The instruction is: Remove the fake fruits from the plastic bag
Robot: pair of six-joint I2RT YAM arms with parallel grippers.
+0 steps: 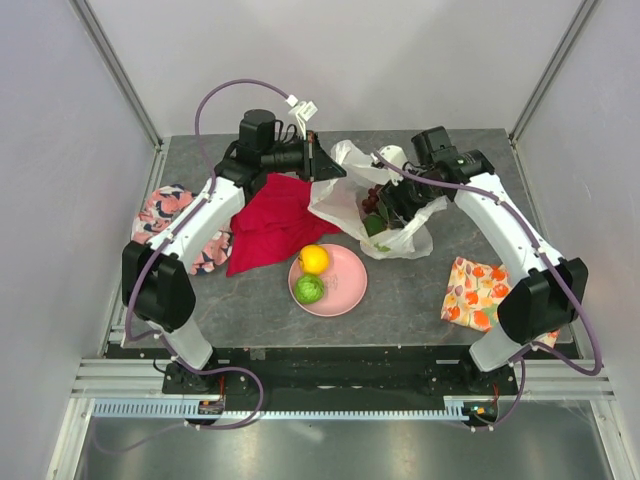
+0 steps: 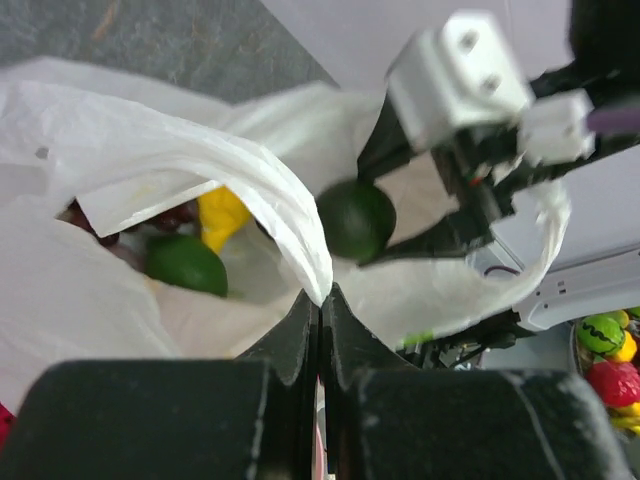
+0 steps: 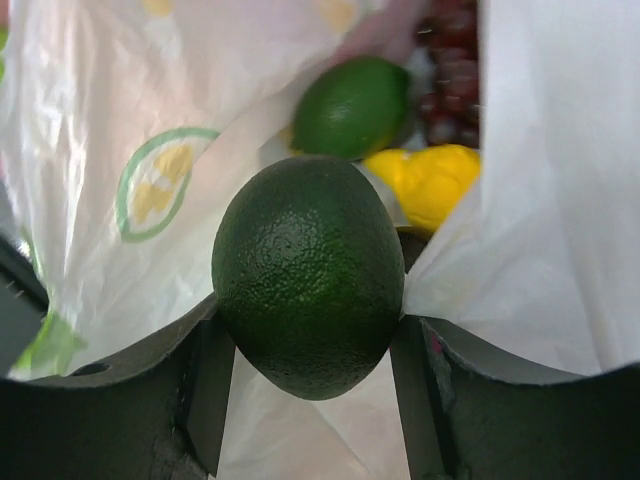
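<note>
The white plastic bag point(image 1: 350, 200) has its rim gripped by my left gripper, which is shut on it. Inside lie a green fruit point(image 2: 184, 262), dark red grapes point(image 3: 449, 60) and a yellow fruit point(image 3: 425, 180). My right gripper is in the bag's mouth with a large dark green fruit point(image 3: 305, 270) between its fingers, held above the others.
The pink plate point(image 1: 335, 295), with a yellow fruit and a green one, sits front centre. A red cloth point(image 1: 270, 225) lies left of the bag; a patterned cloth point(image 1: 470, 290) lies at front right. Bare table surrounds the plate's front.
</note>
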